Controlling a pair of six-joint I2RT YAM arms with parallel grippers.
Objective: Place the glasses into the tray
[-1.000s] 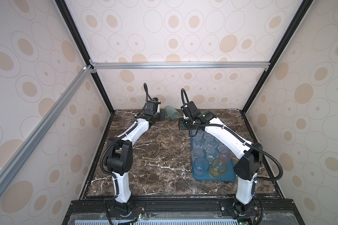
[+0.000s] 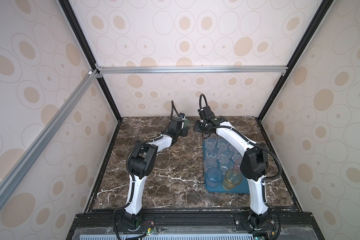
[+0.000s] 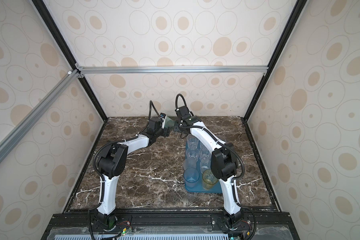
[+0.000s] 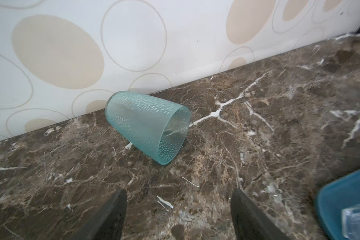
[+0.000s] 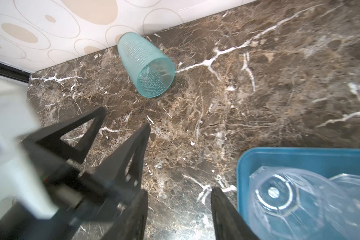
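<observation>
A teal textured glass lies on its side against the back wall. My left gripper is open and empty just in front of the glass, partly covering it in both top views. My right gripper is open, nothing between its fingers, at the back beside the tray's corner. The blue tray on the right holds several clear glasses, a blue glass and a yellowish glass, partly hidden by the right arm.
The marble tabletop is clear left of the tray. The back wall runs right behind the lying glass. The two grippers are close together, the left one showing large in the right wrist view.
My left gripper has moved right toward the glass, now covering it in the top left view. My right gripper has shifted toward the back and down.
</observation>
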